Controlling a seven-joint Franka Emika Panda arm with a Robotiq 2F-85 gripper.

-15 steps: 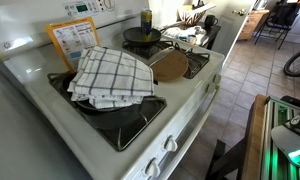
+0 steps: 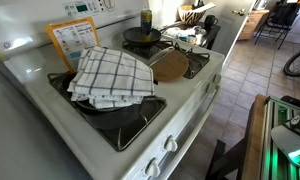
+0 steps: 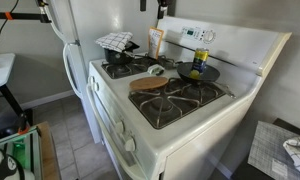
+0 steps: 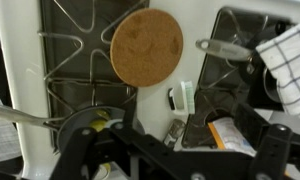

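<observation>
My gripper [image 3: 152,8] hangs at the top edge of exterior view 2, above the stove, its two dark fingers apart. In the wrist view the fingers [image 4: 130,146] show spread along the bottom, with nothing held between them. A checkered cloth [image 2: 113,75] drapes over a pot [image 3: 118,57] on one side of the stove. On the other side lie a round brown board [image 4: 147,47] and a dark pan [image 2: 142,36]. A can [image 3: 199,60] with a yellow label stands in the pan.
Between the burner areas lie a white-bristled brush [image 4: 187,98] and a small jar [image 4: 175,131]. An orange-framed card [image 2: 74,38] leans against the stove's back panel. A pan handle [image 4: 225,49] juts out from beneath the cloth side.
</observation>
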